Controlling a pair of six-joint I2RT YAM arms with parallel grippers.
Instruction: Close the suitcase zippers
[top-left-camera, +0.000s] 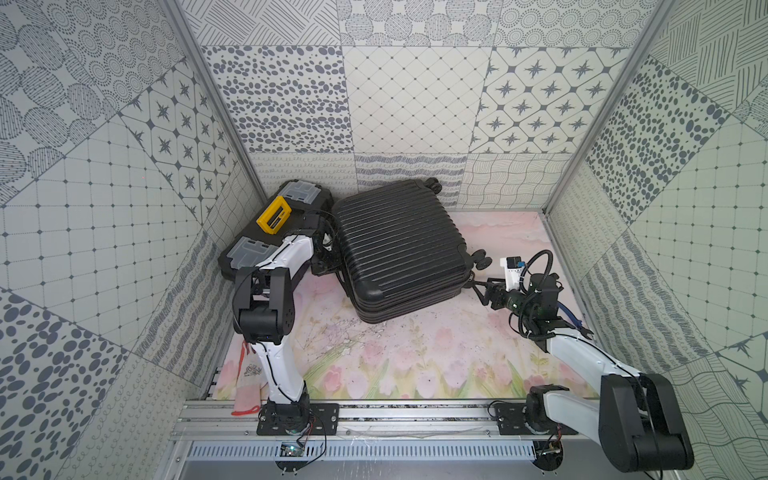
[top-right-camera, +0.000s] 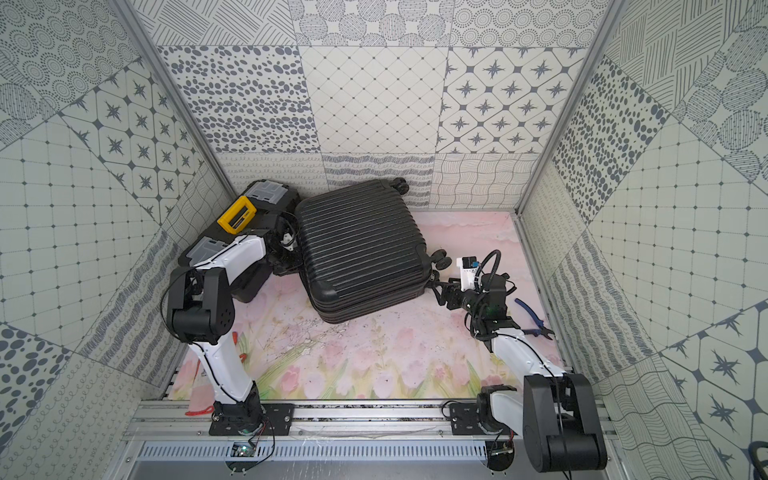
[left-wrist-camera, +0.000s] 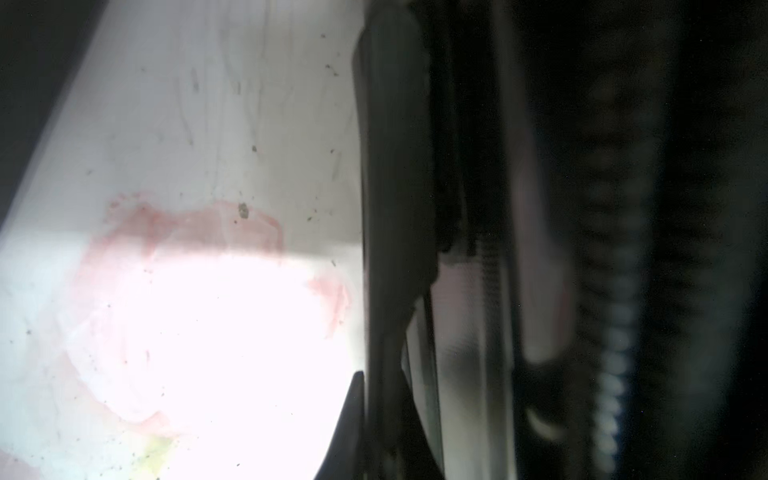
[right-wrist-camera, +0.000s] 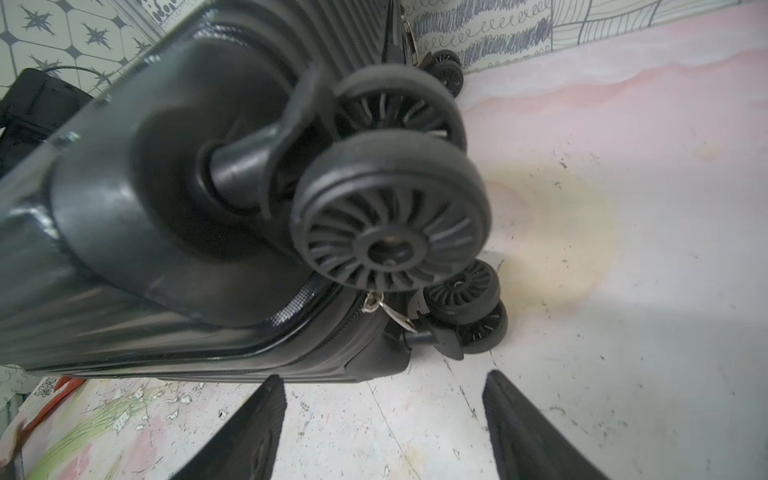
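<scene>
A black ribbed suitcase (top-left-camera: 396, 244) lies on its side on the pink floral surface. My left gripper (top-left-camera: 326, 260) is at its left side; its wrist view is dark and blurred there, and it appears shut, with anything between the fingers hard to make out. My right gripper stands open just off the right corner wheels (right-wrist-camera: 392, 208). Below those wheels in the right wrist view, a metal zipper pull (right-wrist-camera: 392, 312) hangs on the zipper line.
A black toolbox with yellow handle (top-left-camera: 273, 214) sits against the suitcase's left. Blue-handled pliers (top-right-camera: 528, 312) lie at the right edge. The front of the surface is mostly clear.
</scene>
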